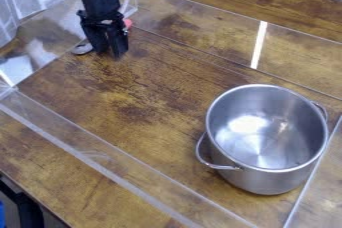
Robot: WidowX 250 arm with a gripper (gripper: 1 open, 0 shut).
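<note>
My black gripper (104, 42) is low at the upper left of the table, beside a small silver object (82, 48) and a small red piece (128, 23) that it partly hides. Whether the fingers are open or shut, or hold anything, is too small and dark to tell. A large steel pot (263, 132) with side handles stands at the right front of the wooden table.
Clear plastic panels or strips (27, 67) run along the left and front edges. A white streak shows on the clear plastic panel at the back right. The middle of the table is clear.
</note>
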